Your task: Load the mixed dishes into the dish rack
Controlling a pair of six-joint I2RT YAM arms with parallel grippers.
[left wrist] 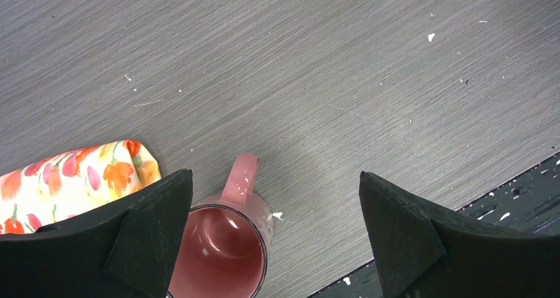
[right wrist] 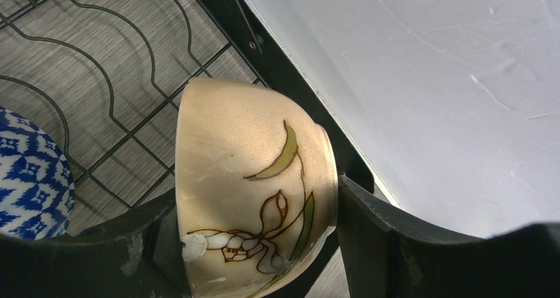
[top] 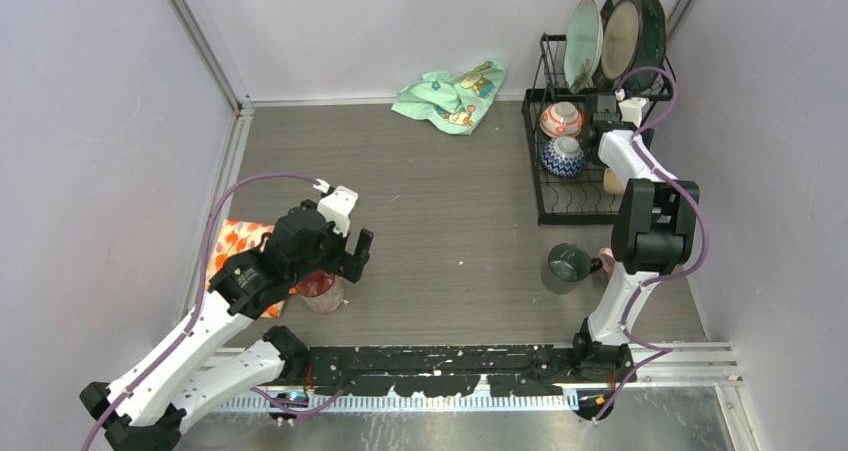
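The dish rack (top: 545,211) holds plates (top: 585,41) upright on top, with a red-patterned bowl (top: 561,116) and a blue-patterned bowl (top: 563,156) below. In the right wrist view, a cream flowered bowl (right wrist: 244,152) is tipped on its side between the fingers of my right gripper, which touch or nearly touch it; grip is unclear. My left gripper stands open above a pink mug (left wrist: 221,258) with its handle upward. A dark mug (top: 565,269) and another pink mug (top: 606,258) sit in front of the rack.
A green cloth (top: 450,96) lies by the back wall, a floral cloth (top: 235,241) at the left. The table's middle is clear. The right wall (right wrist: 449,80) runs close beside the rack.
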